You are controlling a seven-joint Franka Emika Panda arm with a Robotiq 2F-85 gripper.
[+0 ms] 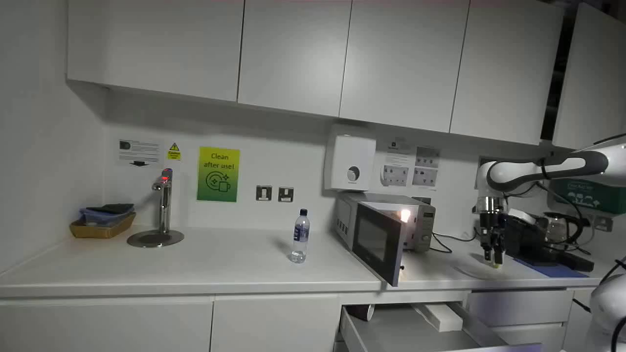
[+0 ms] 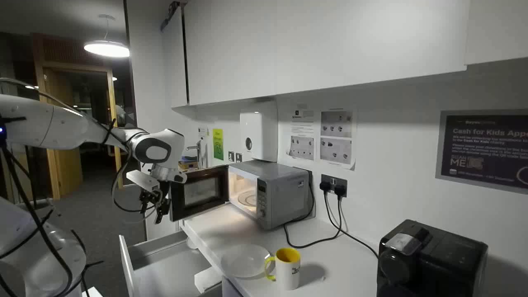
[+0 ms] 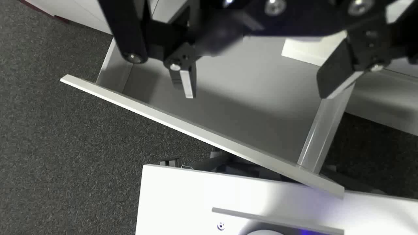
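Note:
My gripper is open, its two fingers (image 3: pixel 188 84) wide apart with nothing between them. It hangs above the pulled-out drawer (image 3: pixel 203 133), whose grey floor shows below the fingers in the wrist view. In exterior view 2 the gripper (image 2: pixel 154 210) is left of the open microwave door (image 2: pixel 200 192). The microwave (image 2: pixel 287 190) is lit inside, with a glass turntable. A white mug with yellow inside and handle (image 2: pixel 287 272) stands on the counter beside a clear plate (image 2: pixel 245 260). From exterior view 1, the gripper (image 1: pixel 493 260) mostly hides that mug.
A white box (image 1: pixel 441 317) and a cup-like object (image 1: pixel 362 312) lie in the drawer. The microwave door (image 1: pixel 378 241) juts over the counter edge. A water bottle (image 1: pixel 300 237) stands left of it. A black coffee machine (image 2: pixel 430 262) is at the right. Counter between tap and bottle is clear.

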